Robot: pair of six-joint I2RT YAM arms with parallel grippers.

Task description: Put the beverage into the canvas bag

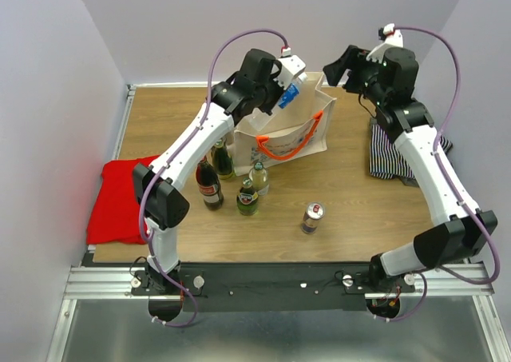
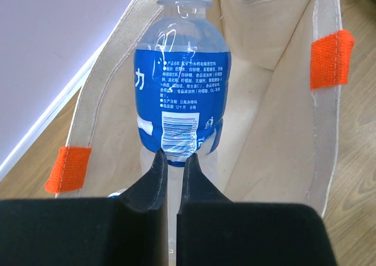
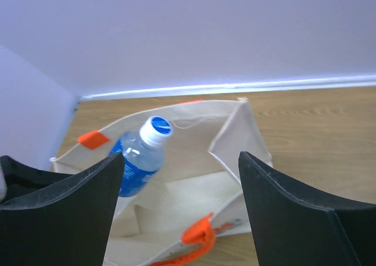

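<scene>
The canvas bag (image 1: pixel 295 154) with orange handles stands at the back centre. Above its opening, my left gripper is shut on a blue-labelled bottle (image 2: pixel 182 96) with a white cap, which fills the middle of the left wrist view over the bag's interior. My right gripper (image 1: pixel 345 66) hangs open at the bag's right, high up. Its view takes in the bag and the bottle's cap (image 3: pixel 157 131), with nothing between its fingers.
Several glass bottles (image 1: pixel 211 182) stand in front of the bag, a can (image 1: pixel 313 218) front centre. A red cloth (image 1: pixel 116 206) lies at left, a striped mat (image 1: pixel 382 158) at right. The front-right table is clear.
</scene>
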